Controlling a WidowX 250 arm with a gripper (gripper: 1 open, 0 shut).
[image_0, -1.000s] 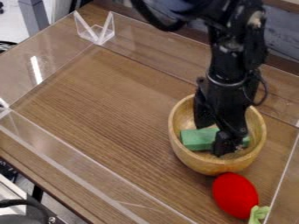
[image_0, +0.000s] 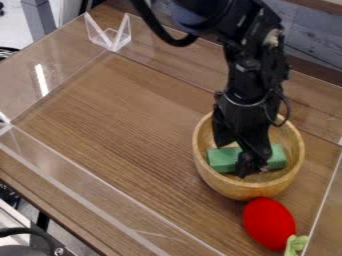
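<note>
A wooden bowl (image_0: 247, 186) sits on the right of the table with a green block (image_0: 265, 157) lying in it. The black gripper (image_0: 241, 148) is lowered into the bowl over the block, its fingers apart; it partly hides the block, and contact is hard to tell.
A red object with a green top (image_0: 269, 222), like a toy vegetable, lies in front of the bowl at the lower right. A clear plastic V-shaped stand (image_0: 110, 32) stands at the back left. The middle and left of the wooden table (image_0: 107, 140) are clear.
The arm and gripper have shifted slightly left over the bowl since a second ago. The green block appears to have shifted a little within the bowl.
</note>
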